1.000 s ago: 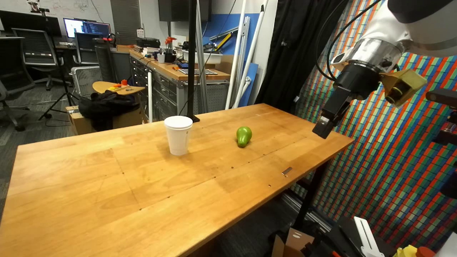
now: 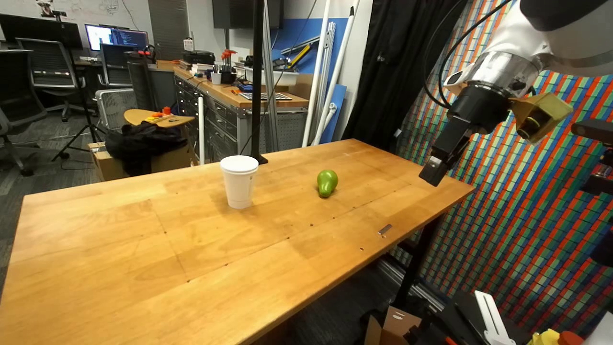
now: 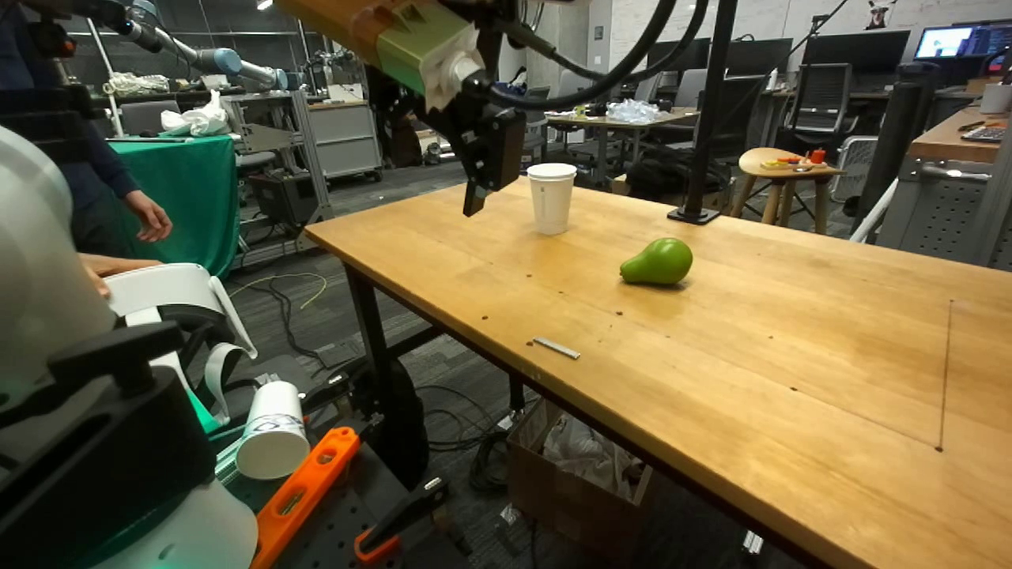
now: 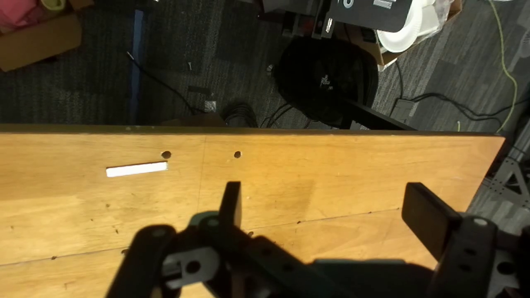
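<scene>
A white paper cup (image 2: 239,183) stands upright on the wooden table, its top covered or rim-side up. Apart from it, a green pear-shaped fruit (image 2: 327,183) lies on its side; from the second exterior view, this green fruit (image 3: 658,261) is nearer than the cup (image 3: 551,199). My gripper (image 2: 433,170) hangs above the table's near right part, away from both. In the wrist view the gripper is open, its two fingers wide apart with only bare tabletop below. Neither cup nor fruit shows in that view.
A small metal strip (image 4: 137,169) lies close to the table edge (image 4: 298,132). A black post (image 3: 707,114) rises at the table's far side. Most of the wooden tabletop (image 2: 115,247) is bare. Beyond the edge, boxes and cables lie on the floor.
</scene>
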